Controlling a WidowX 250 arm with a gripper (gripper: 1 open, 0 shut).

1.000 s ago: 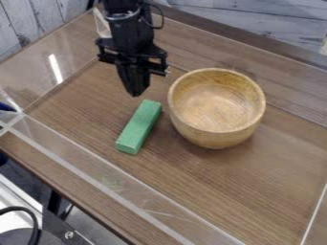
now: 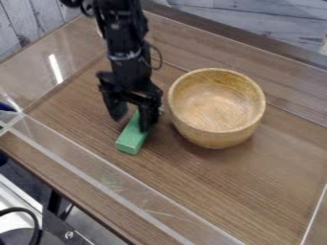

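My black gripper (image 2: 130, 109) reaches down over the table with its fingers spread open, above and around the upper part of a green block (image 2: 130, 140). The block lies flat on the wooden surface, left of a large tan bowl (image 2: 215, 103). Whether the fingers touch the block is hard to tell in this blurry view.
The bowl takes up the middle right of the table (image 2: 255, 191). Bare wood surrounds the block to the left and below. A black cable lies at the lower left corner, and a light object stands at the top, behind the arm.
My gripper has come down and toward the viewer, from above and behind the green block to its upper end. The block and bowl look unmoved.
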